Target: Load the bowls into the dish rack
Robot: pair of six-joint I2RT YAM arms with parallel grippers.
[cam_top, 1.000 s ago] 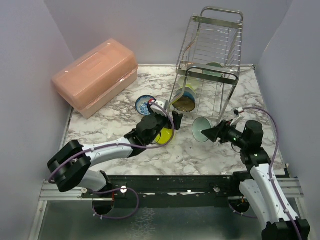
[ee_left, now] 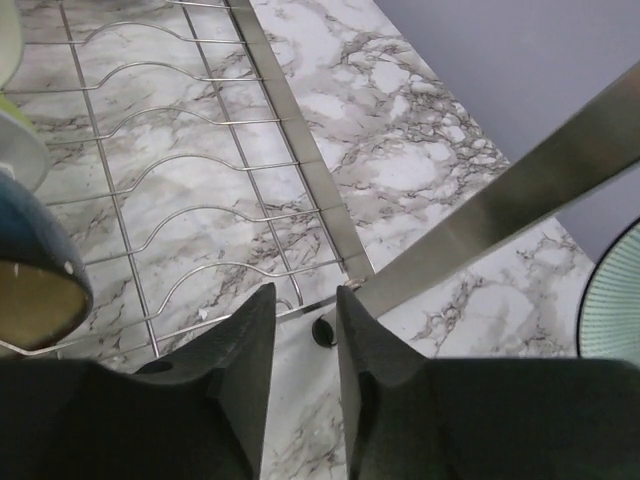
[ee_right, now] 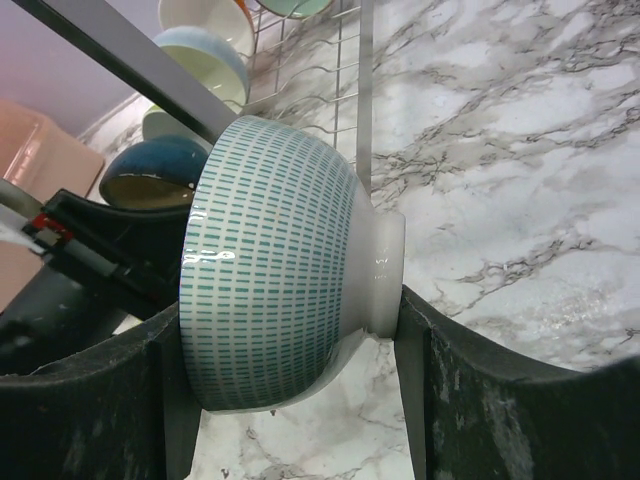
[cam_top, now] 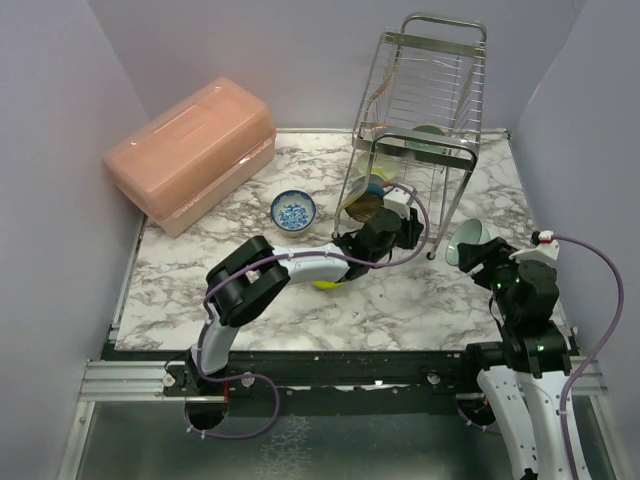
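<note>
My right gripper [cam_top: 482, 258] is shut on a pale green patterned bowl [ee_right: 270, 265], tilted on its side and held clear of the rack's right side. My left gripper is partly open and empty, by the front right leg of the metal dish rack [cam_top: 418, 142]. A dark blue bowl [ee_left: 42, 262] stands on edge in the rack's lower tier, left of that gripper, with paler bowls [ee_right: 205, 65] behind it. Outside the rack on the left sits a blue-and-white bowl [cam_top: 294, 211]. A yellow bowl [cam_top: 326, 284] is mostly hidden under my left arm.
A pink lidded box [cam_top: 192, 150] fills the back left. The rack's slanted metal post [ee_left: 500, 215] crosses close in front of my left gripper. Lower-tier wire slots [ee_left: 190, 215] right of the blue bowl are empty. The front marble counter [cam_top: 300, 325] is clear.
Both grippers have moved right. The left has gone from beside the yellow bowl to the rack's front right leg; the right has carried the pale green bowl away from the rack's front.
</note>
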